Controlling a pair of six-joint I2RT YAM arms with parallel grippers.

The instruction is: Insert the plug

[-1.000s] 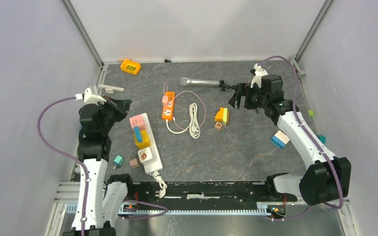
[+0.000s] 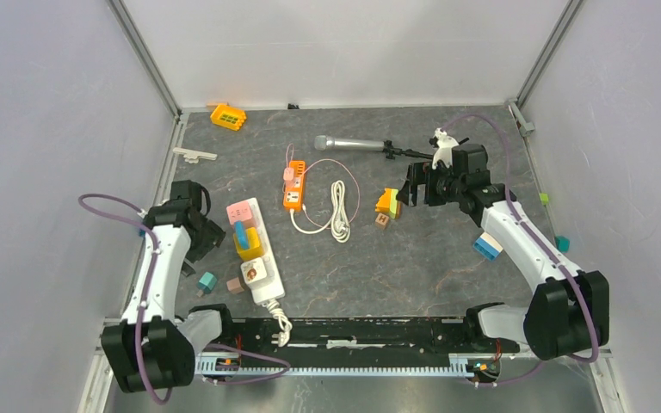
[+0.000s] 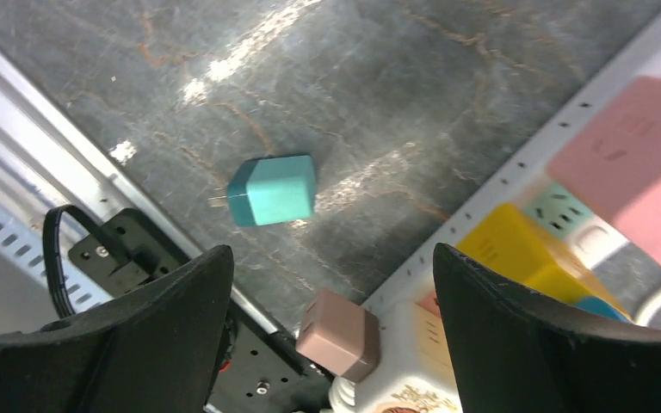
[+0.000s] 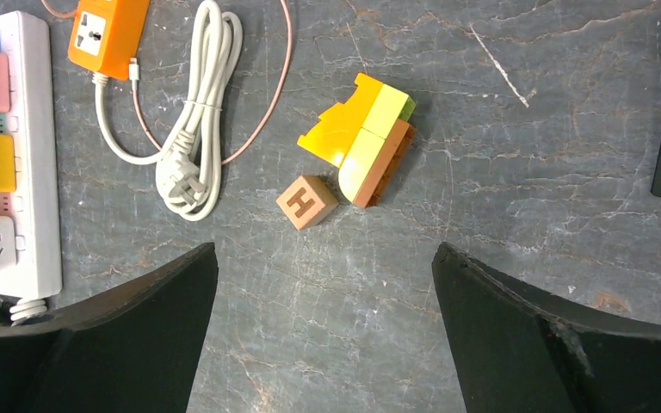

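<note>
A teal plug (image 3: 274,191) lies on its side on the dark table, its metal prongs pointing left in the left wrist view. From above, the same plug (image 2: 207,281) is near the front left, left of the white power strip (image 2: 267,249). My left gripper is open above the table with nothing between its fingers, and the plug shows beyond its fingertips. Pink, yellow and white adapters sit on the strip. My right gripper also stands open and empty, over the table's right half.
A brown cube (image 3: 340,334) lies close to the strip. Mid-table are an orange power strip (image 2: 294,186), a coiled white cable (image 2: 339,211), yellow blocks (image 4: 357,138) and a second brown cube (image 4: 306,202). A microphone (image 2: 353,144) lies at the back. The front middle is clear.
My left arm has drawn back toward the front, its gripper now lower in the top view, closer to the teal plug. My right arm has shifted only slightly. The table objects stay put.
</note>
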